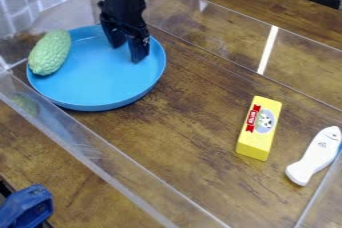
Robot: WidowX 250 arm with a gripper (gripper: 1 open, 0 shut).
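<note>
My black gripper point(127, 40) reaches down from the top into the far right part of the blue plate point(98, 84), its fingers open and low over the surface. A pale green cabbage-like oblong point(48, 54) lies on the left side of the plate, apart from the gripper. I cannot make out anything between the fingers.
A yellow box point(259, 127) with a red label and a white elongated object point(313, 155) lie on the wooden table at the right. A blue object point(23, 208) sits at the lower left corner. The middle of the table is clear.
</note>
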